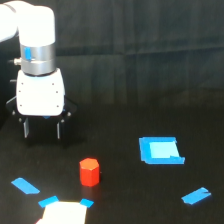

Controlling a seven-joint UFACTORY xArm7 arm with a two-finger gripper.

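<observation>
A small red block [89,172] with a hexagonal-looking outline stands on the black table, left of the middle. Behind it and to its left is my white gripper [43,129], pointing down. Its dark fingers [59,130] are spread, and nothing shows between them. They are clear of the red block.
A pale square [163,149] framed in blue tape lies right of centre. Another pale square [64,213] with blue tape at its corners is cut off by the bottom edge. Loose tape strips [196,196] mark the table. Bare table lies between the block and the right-hand square.
</observation>
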